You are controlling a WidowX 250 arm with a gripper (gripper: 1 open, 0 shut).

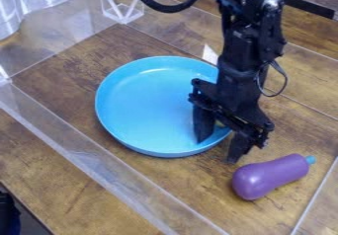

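My black gripper [224,128] reaches down from the top over the right side of the blue plate [145,103], its fingers low at the plate's right rim. Whether it is open or shut I cannot tell, and no yellow object shows; whatever lies under the gripper is hidden by it. A purple eggplant [270,177] with a light blue stem lies on the wooden table, below and right of the gripper.
The wooden table [79,56] is bare left of the plate. A clear strip runs diagonally along the lower left. A clear plastic piece [122,10] stands at the back left.
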